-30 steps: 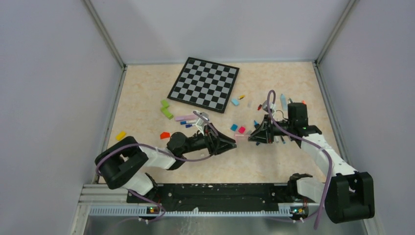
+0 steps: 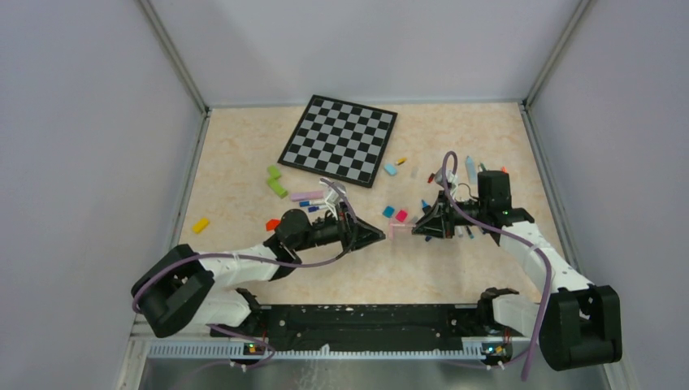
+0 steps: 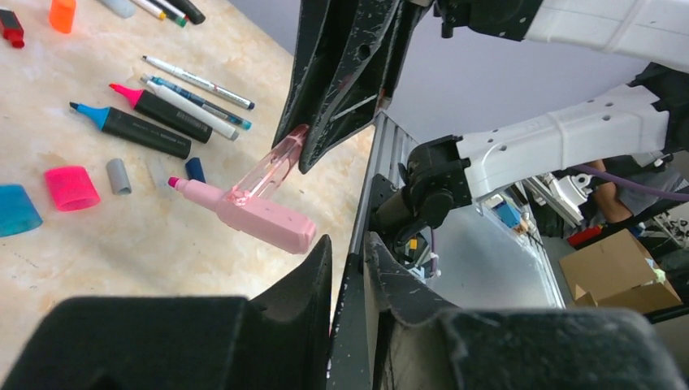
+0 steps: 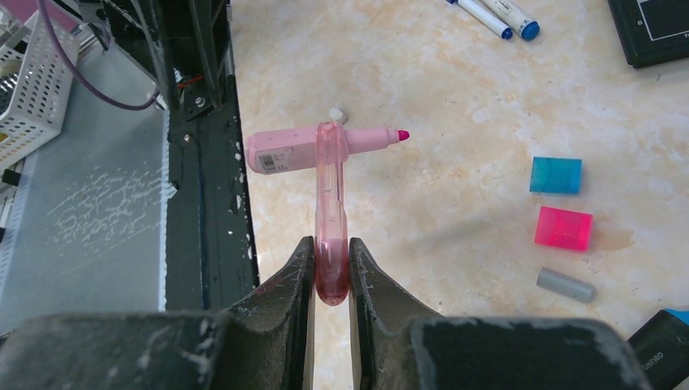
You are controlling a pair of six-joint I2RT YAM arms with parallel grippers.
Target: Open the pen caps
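A pink marker (image 4: 284, 150) with its magenta tip bare lies crosswise at the far end of a clear pinkish piece (image 4: 331, 195). My right gripper is shut on that clear piece, keeping both above the table. To the left of them in the top view, my left gripper (image 2: 383, 236) points towards the marker. A narrow empty gap shows between its fingertips in the left wrist view, with the marker's blunt end (image 3: 296, 234) just beyond. Loose on the table are a pink cap (image 3: 71, 188), a blue cap (image 3: 16, 210) and a grey cap (image 3: 118, 176).
Uncapped blue (image 3: 134, 130) and pink (image 3: 166, 112) highlighters lie beside several slim pens on the right. Blue-capped markers rest on the left side. The checkerboard (image 2: 341, 138) sits at the back. Bare table stretches in front of the grippers.
My left gripper has drawn back slightly left from the marker. Now it is slightly farther away. The right arm keeps its place.
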